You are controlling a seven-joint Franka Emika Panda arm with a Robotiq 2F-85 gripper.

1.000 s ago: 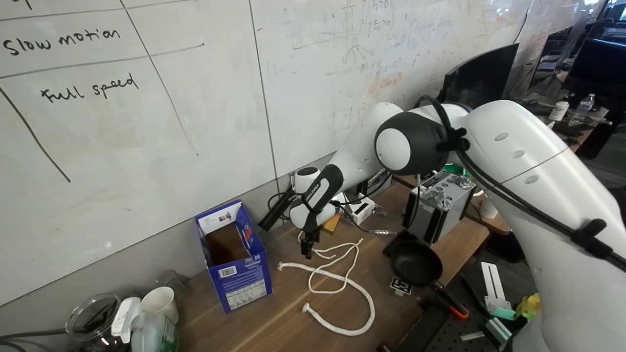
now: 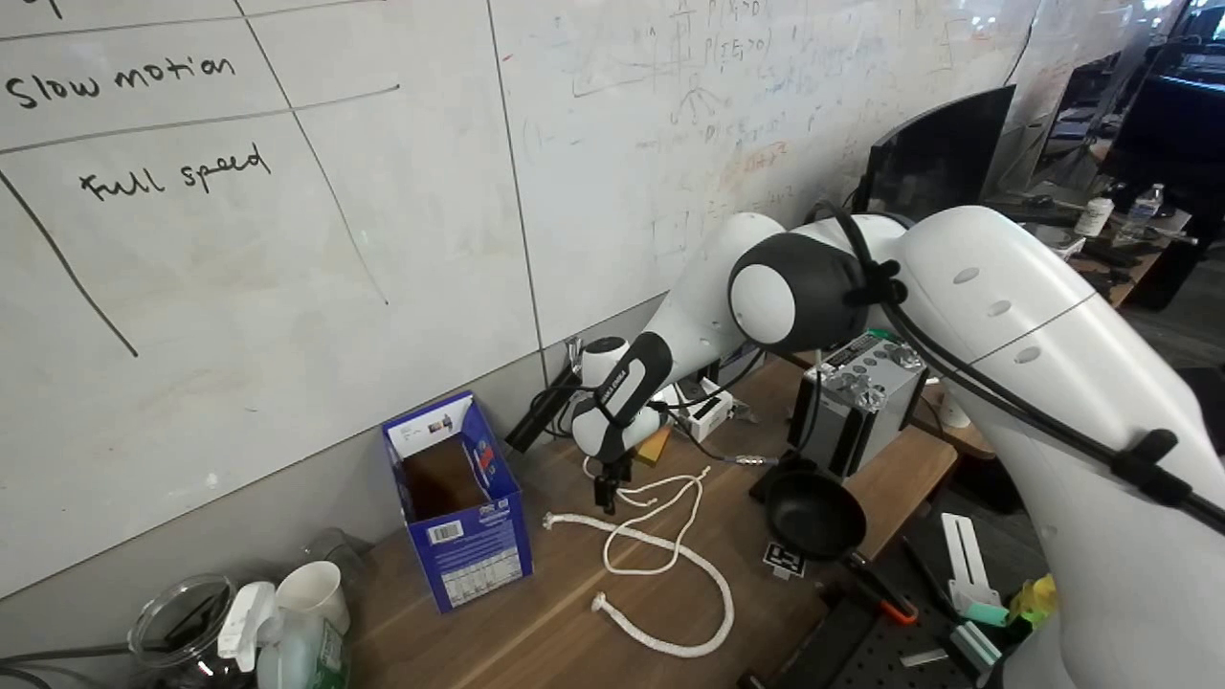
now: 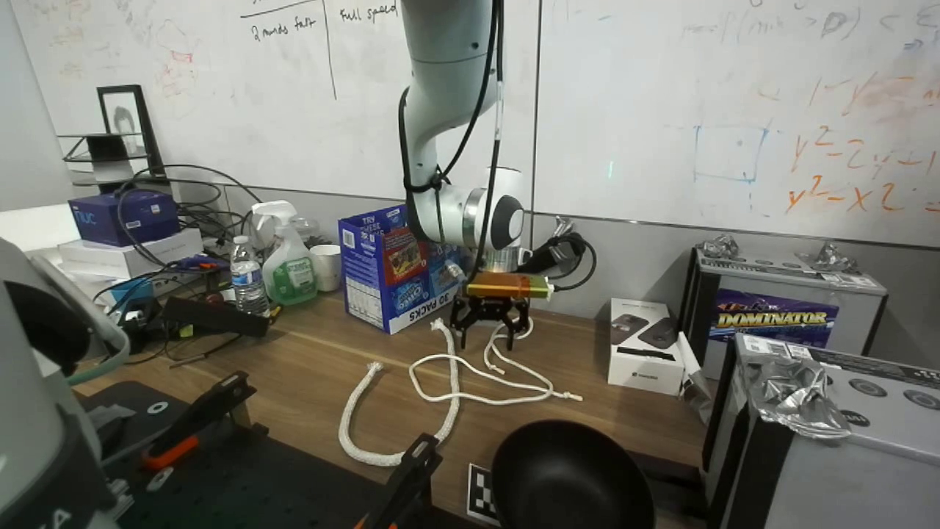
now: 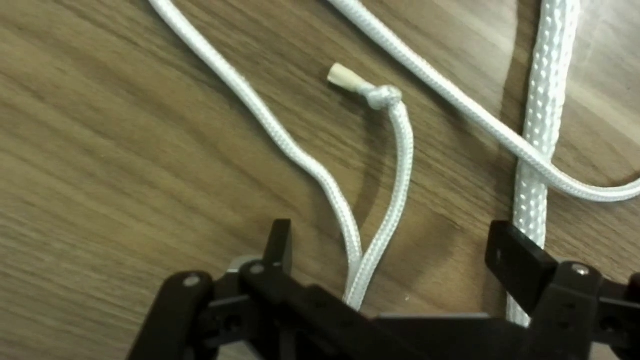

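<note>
My gripper (image 3: 486, 342) is low over the table by the back wall, pointing down. Its fingers are open, with one finger (image 4: 278, 245) to the left and the other to the right in the wrist view. A thin white cord (image 4: 400, 153) doubles back in the space between them, its knotted end lying ahead of the fingers; nothing is gripped. A thicker white braided rope (image 4: 543, 108) passes close by the right finger, partly hidden by it. The rope (image 2: 729, 597) curves in a wide U on the table, crossed by the loops of the thin cord (image 2: 694, 511).
An open blue cardboard box (image 2: 477, 563) stands left of the gripper. A black pan (image 2: 812, 517) and a grey metal-cased unit (image 2: 856, 402) are to the right. A white box (image 3: 645, 366) sits near the wall. Bare wood (image 2: 505, 632) shows left of the rope.
In exterior view 1 the gripper has shifted slightly right and down, and the arm has moved with it. The rope and cord look unmoved.
</note>
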